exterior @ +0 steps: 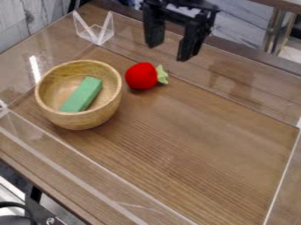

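The black gripper [167, 42] hangs at the top centre of the camera view, its fingers pointing down; whether it is open or shut is hard to tell. Below and left of it, apart from it, a red strawberry-like object [141, 76] with green leaves lies on the wooden surface. A round tan bowl [106, 115] at the left holds a green oblong block [81, 94].
A white wire or clear plastic item [94, 26] stands near the back left. The wooden tabletop [200, 158] is clear across the middle, right and front. Raised clear plastic edges run along the back right, and a dark cable lies at the bottom left.
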